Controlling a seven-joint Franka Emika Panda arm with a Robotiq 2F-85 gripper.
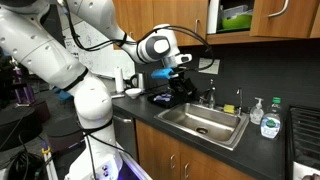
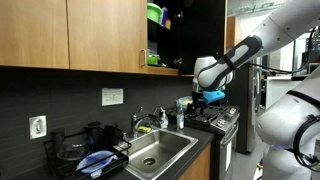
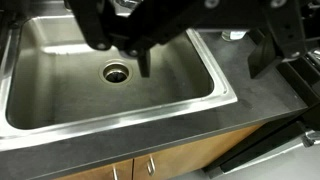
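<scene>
My gripper hangs above the counter by the sink, its two dark fingers (image 3: 143, 60) wide apart with only sink and counter showing between them. Below it in the wrist view lies the steel sink (image 3: 60, 95), empty, with a round drain (image 3: 116, 72). From the first exterior view the gripper (image 1: 182, 88) is in front of the dark backsplash, at the sink's left end. In the second exterior view it (image 2: 209, 98) appears beyond the sink (image 2: 165, 163), and its fingertips are too small to read.
A dark dish rack (image 2: 80, 150) holds a blue-and-white item (image 2: 94, 159) and a black pot (image 2: 72, 147). Bottles, one a clear bottle with a green label (image 1: 270, 122), stand right of the sink. The faucet (image 1: 210, 98) rises behind it. Wooden cabinets (image 2: 100, 40) overhang the counter.
</scene>
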